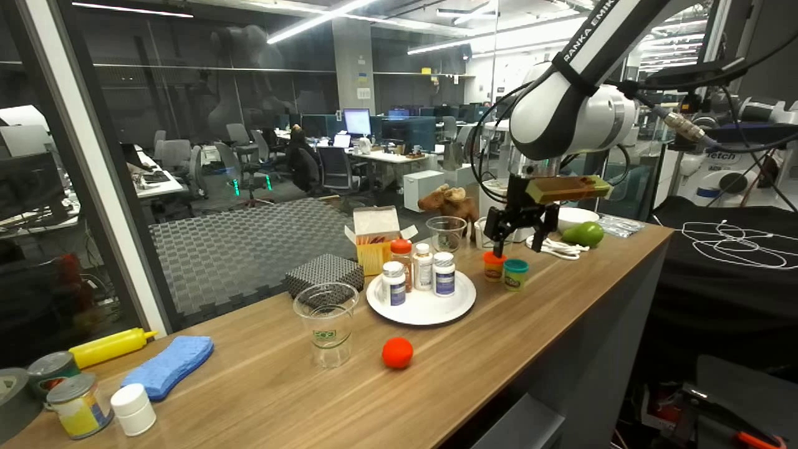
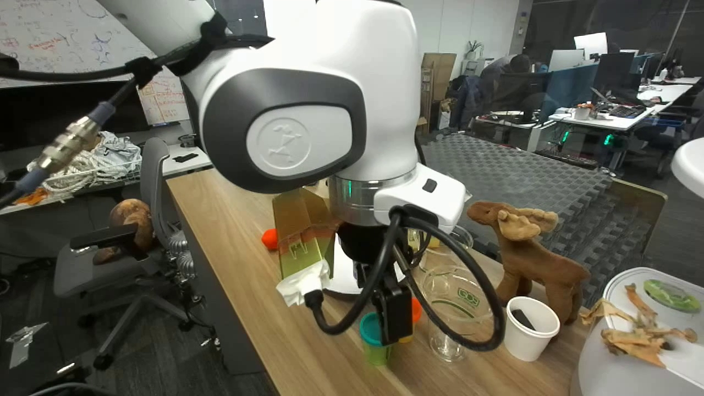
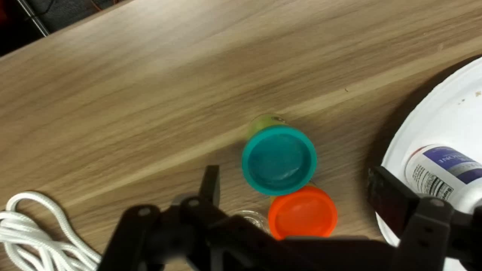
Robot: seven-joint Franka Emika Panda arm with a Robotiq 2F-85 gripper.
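Note:
My gripper stands open above two small tubs, with nothing held between its fingers. One tub has a teal lid [image 3: 279,160] and lies between the spread fingers in the wrist view, toward the counter's front edge. The other, with an orange lid [image 3: 302,212], sits right beside it and is partly covered by the gripper body. In exterior view 1 the teal-lidded tub [image 1: 515,275] and orange-lidded tub [image 1: 493,266] both rest upright on the counter, just below the gripper [image 1: 520,243].
A white plate [image 1: 421,315] with several pill bottles is close on one side, a white cord [image 1: 557,249] on the other. Clear cups [image 2: 455,297], a paper cup [image 2: 529,330] and a plush moose [image 2: 538,257] stand behind. Bare counter [image 3: 180,81] lies toward the front edge.

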